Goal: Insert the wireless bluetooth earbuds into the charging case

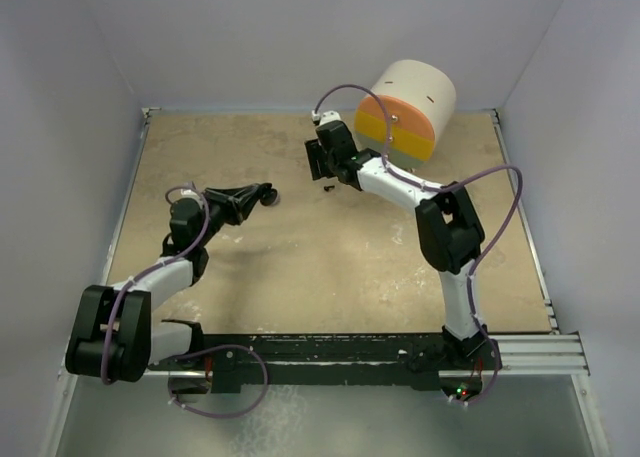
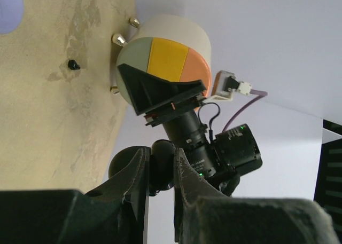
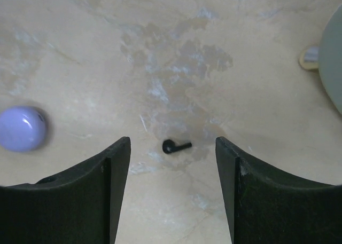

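Observation:
A dark rounded object [image 2: 162, 161], apparently the charging case, is held between the fingertips of my left gripper, seen at centre left in the top view. My right gripper hangs open over the table, pointing down. Below it lies a small black earbud, also visible in the left wrist view as a dark bit [image 2: 74, 65] on the table. A purple rounded object [image 3: 22, 128] lies to its left in the right wrist view, partly seen at the top left of the left wrist view.
A cream drum with coloured end panels [image 1: 405, 112] stands on small feet at the back right, close to my right arm. The table [image 1: 290, 277] is clear at the front. Walls border it at the back and sides.

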